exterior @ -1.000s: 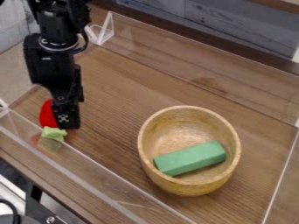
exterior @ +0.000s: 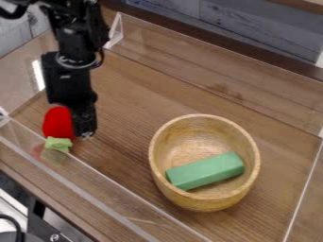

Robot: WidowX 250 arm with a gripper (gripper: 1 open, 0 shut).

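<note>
My black gripper point(exterior: 74, 119) reaches down from the upper left, its tip low beside a red object point(exterior: 57, 122) with a pale green part point(exterior: 59, 145) at its lower end, near the left edge of the board. The gripper looks nearly closed; whether anything is between its fingers is hard to tell, as it partly overlaps the red object. A wooden bowl point(exterior: 190, 142) at the right holds a green block point(exterior: 205, 170).
The wooden surface point(exterior: 190, 66) is clear behind and right of the bowl. Clear plastic walls or edges line the left and front.
The arm has shifted slightly, with small changes in the gripper's pose beside the red object. The red object and bowl look unmoved.
</note>
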